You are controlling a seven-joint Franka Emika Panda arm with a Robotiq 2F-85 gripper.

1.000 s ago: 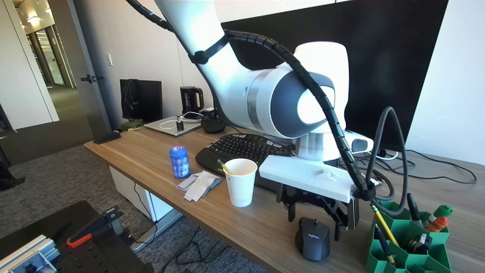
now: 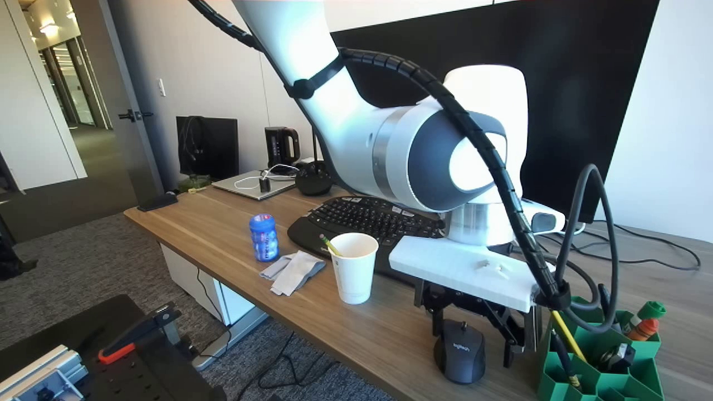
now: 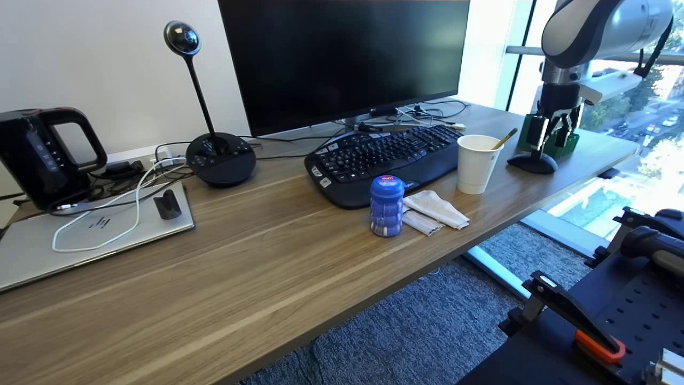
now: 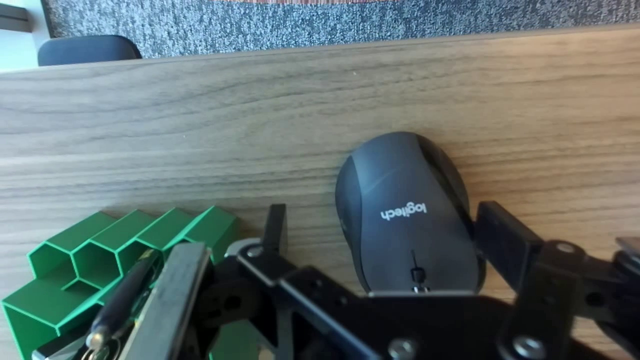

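Note:
My gripper is open, low over the desk, with nothing held. Between its spread fingers sits a dark grey computer mouse (image 4: 399, 180), its printed logo showing in the wrist view. The mouse lies closer to one finger (image 4: 507, 243), seen on the right there; a wider gap separates it from the other finger (image 4: 276, 228). Whether the right one touches the mouse I cannot tell. The front end of the mouse is hidden behind the gripper's linkage. In exterior view 1 the mouse (image 2: 459, 354) rests on the wood, below the gripper (image 2: 471, 341).
Close beside the gripper stands a green honeycomb pen holder (image 2: 615, 374) with pens and markers. A white paper cup (image 2: 354, 274) with a pencil, a folded cloth (image 2: 294, 270), a blue container (image 2: 264, 237) and a black keyboard (image 2: 354, 217) are farther along the desk. Its front edge is near the mouse.
The gripper has moved lower and slightly right in exterior view 1, toward the pen holder, so its fingers now come down around the mouse. The mouse has not moved.

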